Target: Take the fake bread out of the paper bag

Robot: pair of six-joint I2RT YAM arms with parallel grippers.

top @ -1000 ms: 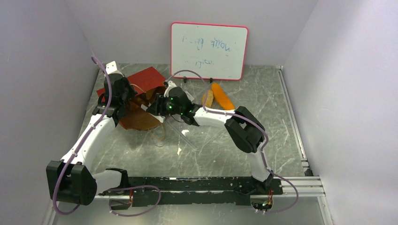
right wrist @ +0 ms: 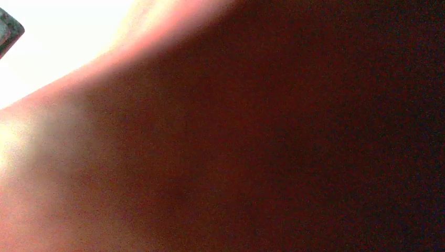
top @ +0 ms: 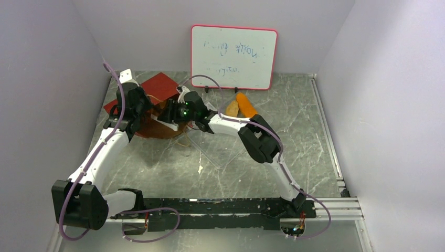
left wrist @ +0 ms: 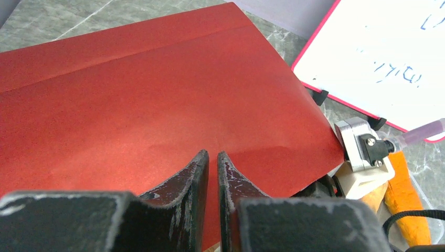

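The paper bag (top: 161, 84) lies open toward the front at the back left, red outside and brown inside. My left gripper (top: 149, 107) is at its left upper edge; in the left wrist view the gripper is shut, apparently on the bag, though what lies between the tips is hidden. My right gripper (top: 169, 110) reaches into the bag's mouth from the right, and whether it is open or shut is hard to judge. The right wrist view shows only blurred dark red-brown interior (right wrist: 236, 126) and a bright edge. Any bread inside is hidden.
An orange bread (top: 246, 105) and a tan bread (top: 232, 109) lie right of the bag on a clear tray. A whiteboard (top: 233, 56) stands at the back. The right and front of the marble table are clear.
My right arm has moved leftward, deeper into the bag's mouth, and the bag's lower part has shifted slightly. My left arm has stayed still.
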